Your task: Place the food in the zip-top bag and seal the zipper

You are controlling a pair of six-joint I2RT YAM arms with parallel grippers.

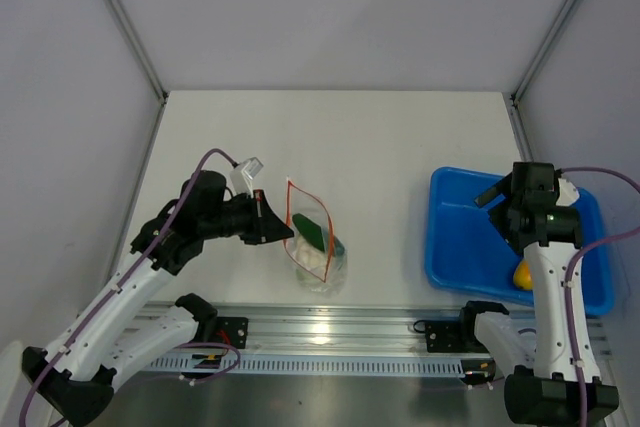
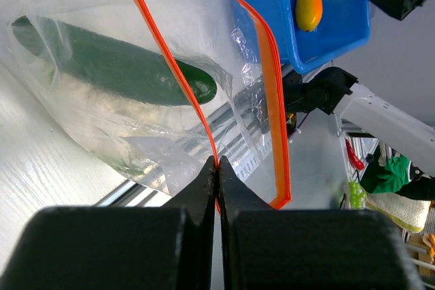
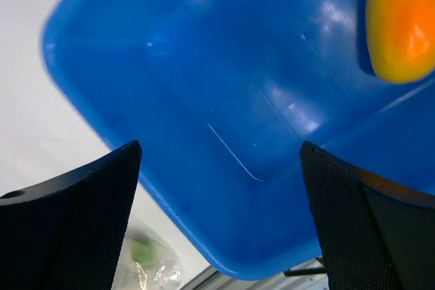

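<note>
The clear zip bag (image 1: 318, 265) with an orange zipper lies on the white table, a green cucumber (image 2: 122, 66) and paler contents inside. My left gripper is shut on the bag's zipper edge. My right gripper (image 1: 490, 197) hangs open over the blue tray (image 1: 460, 242), its fingers empty in the right wrist view. A yellow-orange food piece (image 3: 401, 28) lies in that tray, at its lower right in the top view.
The table's middle and back (image 1: 340, 132) are clear. The tray fills the right side, close to the wall. A metal rail (image 1: 320, 322) runs along the front edge.
</note>
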